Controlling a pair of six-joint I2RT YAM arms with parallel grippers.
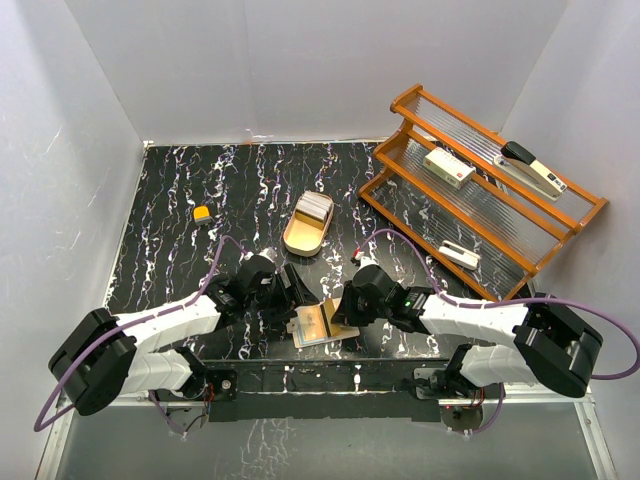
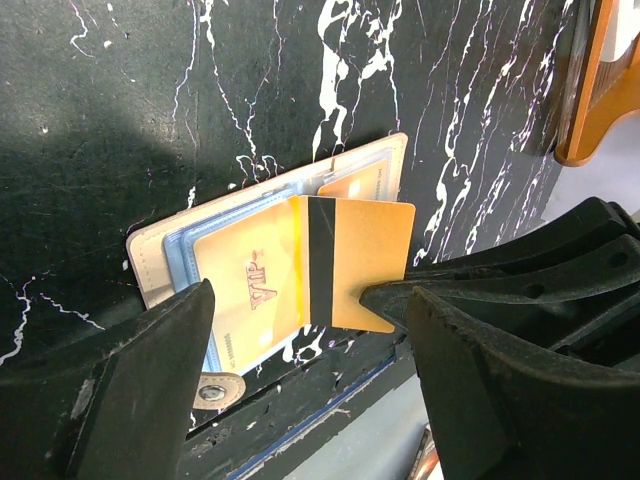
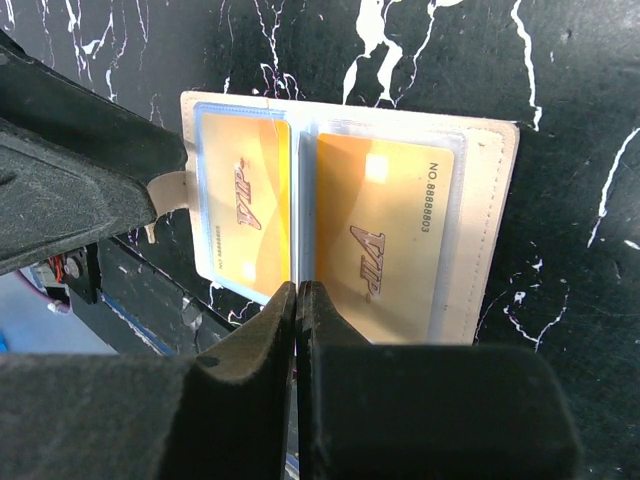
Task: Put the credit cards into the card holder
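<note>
The open card holder lies near the front edge, with yellow VIP cards in clear sleeves and a tan snap tab. A yellow card with a black stripe sits over its right part in the left wrist view. My left gripper hovers open over the holder, nothing between its fingers. My right gripper is shut at the middle fold and card edge; whether it pinches the striped card's edge is unclear.
A tan box with white cards stands behind the holder. A yellow block lies back left. A slanted wooden rack fills the right. The left of the table is largely clear.
</note>
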